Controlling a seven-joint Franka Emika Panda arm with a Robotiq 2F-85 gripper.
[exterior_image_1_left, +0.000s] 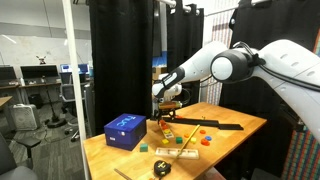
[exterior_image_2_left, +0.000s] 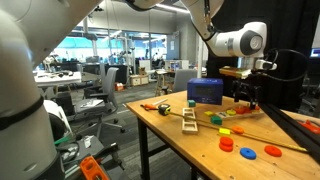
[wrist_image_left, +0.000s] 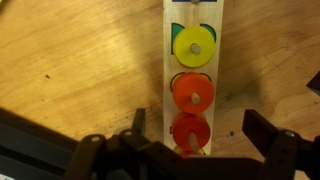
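Observation:
My gripper stands open over a pale wooden peg board (wrist_image_left: 209, 65), its dark fingers (wrist_image_left: 266, 132) on either side of the board. On that board sit a yellow disc (wrist_image_left: 194, 46), an orange-red disc (wrist_image_left: 193, 93) and a red disc (wrist_image_left: 184, 128), each with a wooden peg tip showing at its centre. A blue patch lies at the top edge of the wrist view. Nothing shows held between the fingers. In the first exterior view the gripper (exterior_image_1_left: 165, 116) is low over the table, small and hard to make out.
A blue box (exterior_image_1_left: 124, 131) stands on the table left of the gripper. Red discs (exterior_image_2_left: 226, 144), a blue disc (exterior_image_2_left: 249, 154), a yellow stick (exterior_image_2_left: 260, 136) and a pale wooden frame (exterior_image_2_left: 190, 127) lie nearer the front. Long black bars (exterior_image_2_left: 297, 132) run along one side.

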